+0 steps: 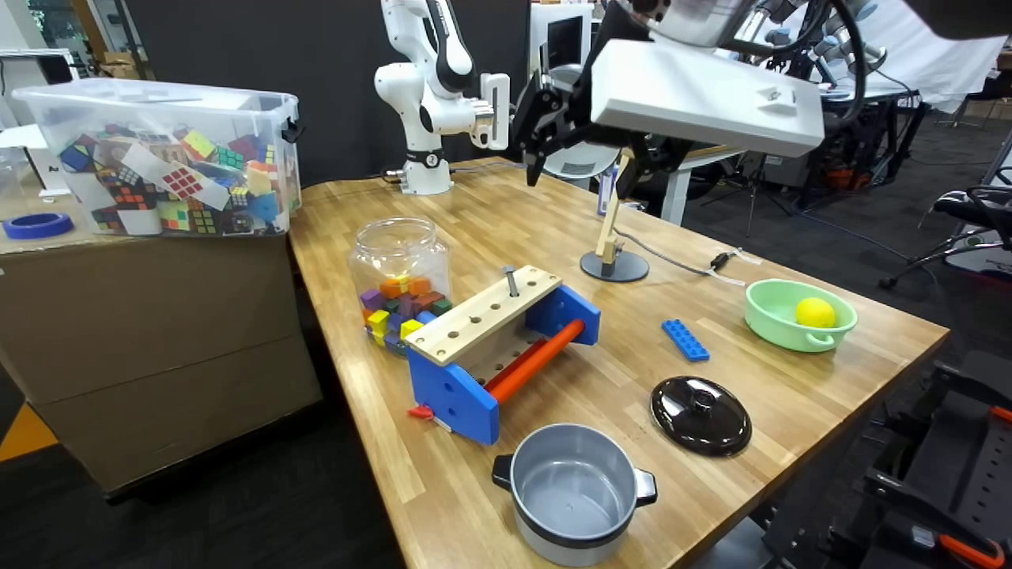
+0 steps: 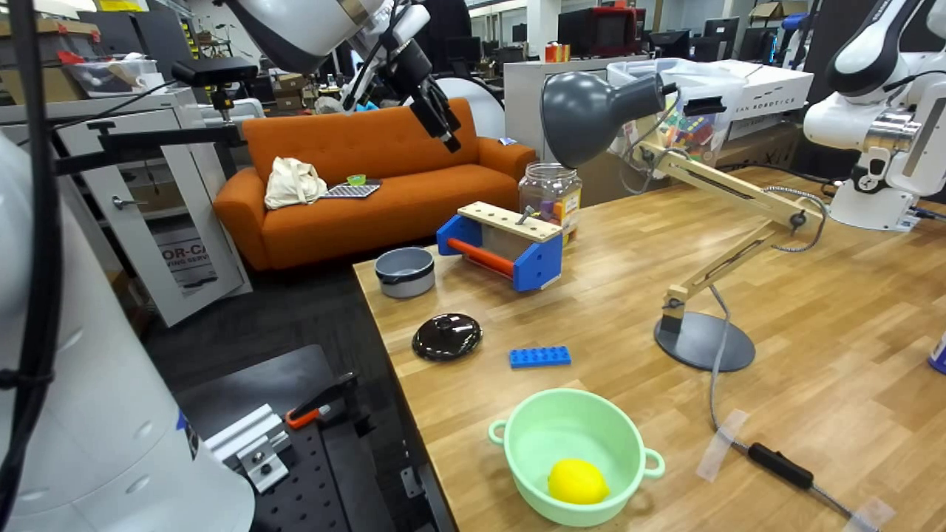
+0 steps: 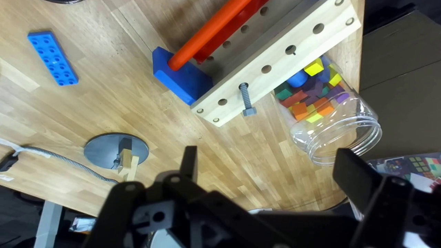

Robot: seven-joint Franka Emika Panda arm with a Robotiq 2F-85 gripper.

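Wide apart in the wrist view stand the two fingers of my open gripper, with bare tabletop between them. In exterior view 1 the gripper [image 1: 593,180] hangs high above the table. Below it is a toy workbench [image 1: 455,389] with a wooden top, blue ends and a red-orange bar. A grey bolt [image 3: 246,101] stands in one of the holes of its top board. Beside the workbench is a clear open jar [image 3: 343,128] of colored blocks. A grey pot [image 1: 574,493], a black lid [image 1: 702,414] and a blue toy brick [image 1: 685,340] lie nearer the front.
A green bowl [image 2: 532,425] holds a yellow lemon [image 2: 577,482]. The desk lamp [image 2: 585,115] rises over the table, its cord taped down. A second white arm [image 1: 432,104] stands at the far end. Open tabletop lies between lamp and workbench.
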